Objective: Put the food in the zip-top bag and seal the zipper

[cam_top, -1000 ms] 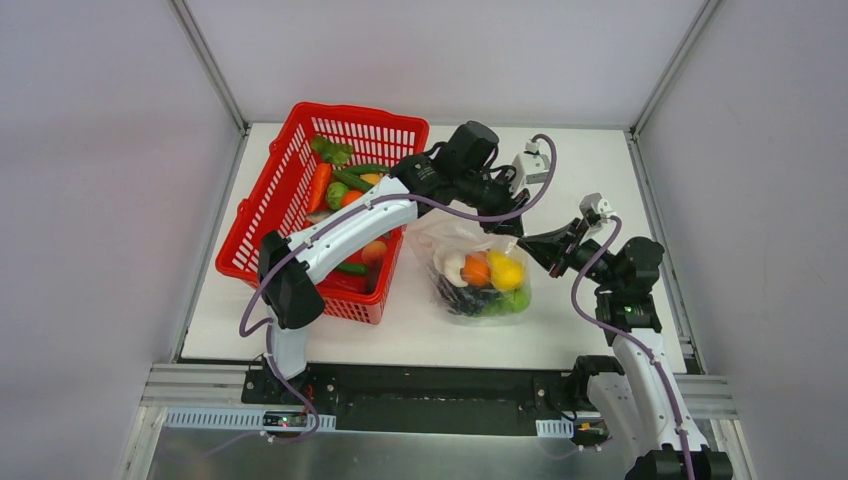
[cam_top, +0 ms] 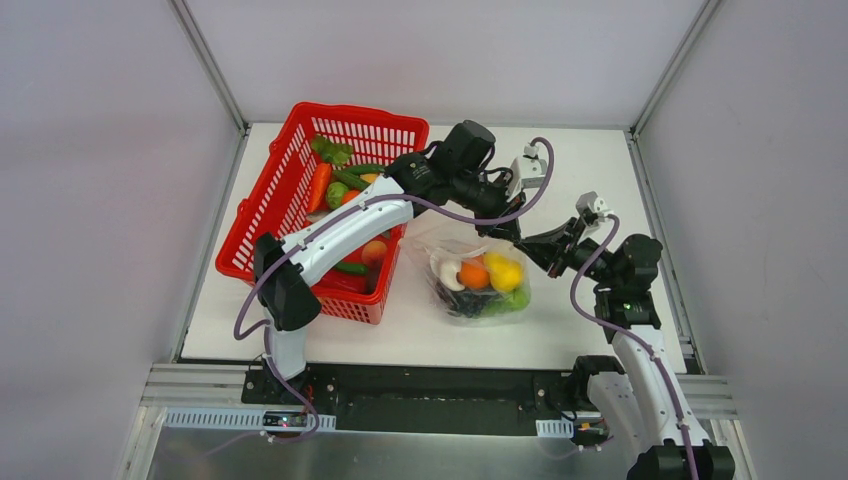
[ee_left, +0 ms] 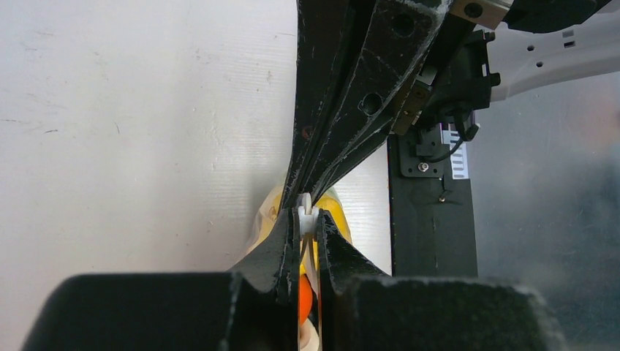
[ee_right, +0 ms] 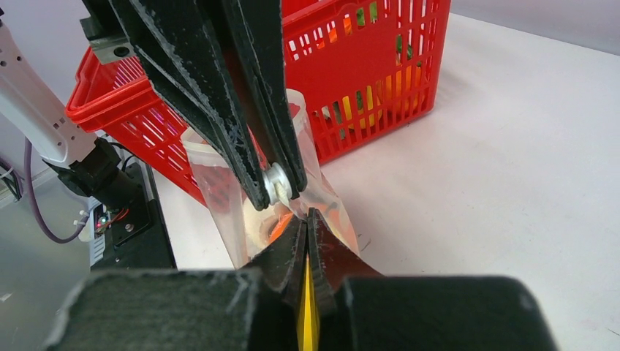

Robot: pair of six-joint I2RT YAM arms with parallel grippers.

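Note:
A clear zip top bag (cam_top: 450, 300) stands on the table holding a yellow item (cam_top: 506, 270), an orange one (cam_top: 474, 274), a white one and dark and green items. My left gripper is shut on the bag's white zipper slider (ee_left: 306, 219) at the upper edge. My right gripper is shut right beside it, just below the left fingertips in the right wrist view; I see nothing clearly between its fingers. The bag's top edge rises on the basket side.
A red basket (cam_top: 245, 235) of vegetables and fruit fills the left of the table, close beside the bag, under my left arm. The table (cam_top: 570, 330) is clear behind and in front of the bag.
My left arm and wrist have shifted very slightly in the top view. The bag and my right arm look nearly unchanged.

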